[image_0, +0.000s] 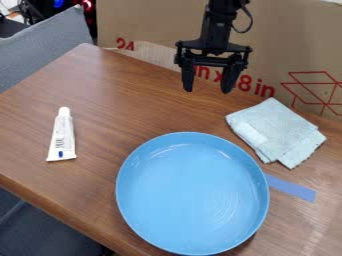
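My black gripper (209, 82) hangs at the back of the table, in front of the cardboard, open with nothing between its fingers. A white toothpaste tube (62, 136) lies at the left of the table. A large light-blue plate (193, 190) fills the front middle. A folded pale cloth (274, 130) lies at the right, behind the plate and apart from the gripper.
The wooden table (114, 100) is clear between tube and gripper. A cardboard sheet (301, 60) stands along the back. A blue tape strip (294, 189) lies right of the plate. A grey chair (40, 50) is at the left edge.
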